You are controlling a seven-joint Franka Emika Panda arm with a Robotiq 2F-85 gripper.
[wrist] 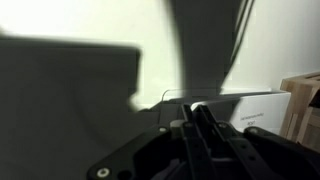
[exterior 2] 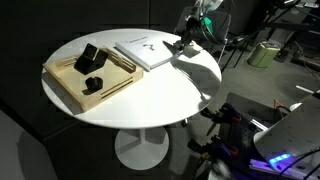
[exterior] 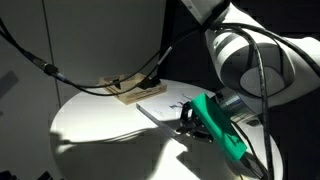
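Observation:
My gripper [exterior: 183, 129] is low over the round white table, at the edge of a flat white board [exterior: 166, 105] with dark marks on it. From the second exterior view, the gripper [exterior 2: 184, 43] stands just off the right side of this board [exterior 2: 148, 48]. In the wrist view the dark fingers [wrist: 192, 121] are close together, and the board [wrist: 252, 109] lies beyond them to the right. The gripper looks shut on something, but shadow hides what it is.
A wooden tray [exterior 2: 105, 97] with a black block [exterior 2: 96, 58] and a small black round piece [exterior 2: 94, 83] stands on the table's left side. The table's near part [exterior 2: 160, 105] is clear. Black cables loop in front of the first exterior view.

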